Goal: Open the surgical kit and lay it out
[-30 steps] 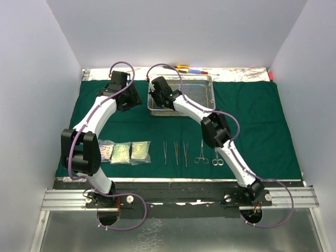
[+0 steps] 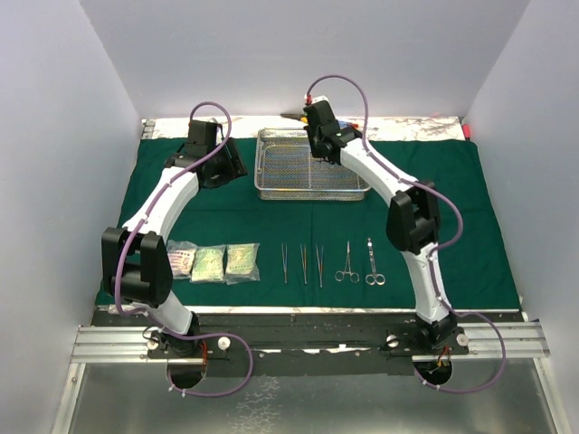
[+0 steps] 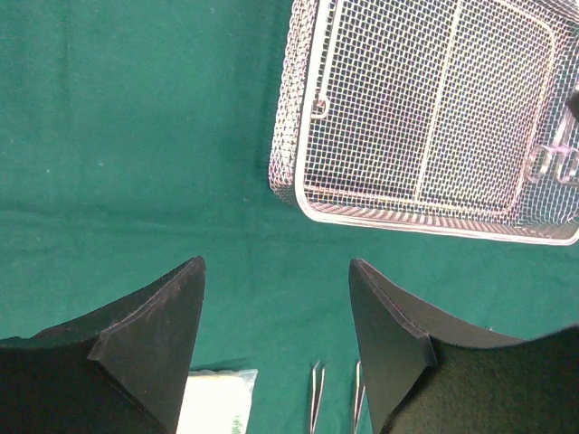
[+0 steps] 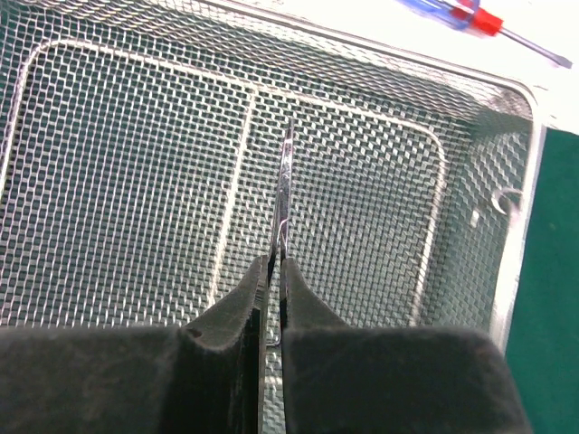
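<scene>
A wire mesh tray point(image 2: 271, 194) sits at the back of the green cloth. My right gripper is over it, shut on a slim steel instrument point(image 4: 284, 172) pointing toward the back. My left gripper hangs open over the cloth left of the tray, nothing between its fingers. In the front row lie tweezers point(image 2: 304, 262), scissor-shaped instruments point(image 2: 348, 274) and several bagged packs point(image 2: 208, 262). The left wrist view shows further metal pieces at the tray's edges, partly unclear.
A screwdriver point(image 4: 484, 22) and other tools lie on the marble strip behind the tray. The cloth right of the tray is clear, as is the area between the tray and the front row.
My right gripper has moved from the tray's left end toward its back and right, with the instrument visible in it now. The left arm has barely moved.
</scene>
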